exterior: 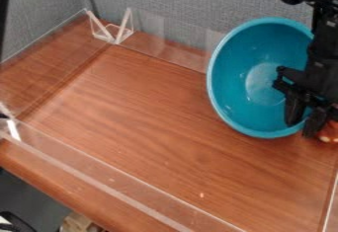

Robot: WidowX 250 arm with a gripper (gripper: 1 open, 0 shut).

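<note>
A teal bowl (239, 65) stands tilted up on its side at the right of the wooden tray. My black gripper (302, 105) is at the bowl's right part, its fingers reaching over the inside and the rim. A reddish object (330, 133) shows just behind and below the gripper at the right edge, mostly hidden. I cannot tell whether the fingers are closed on anything.
The wooden floor (119, 127) is bare across the left and middle, bordered by clear low walls. A clear plastic bracket (111, 29) sits at the back left corner, and a grey padded wall runs behind.
</note>
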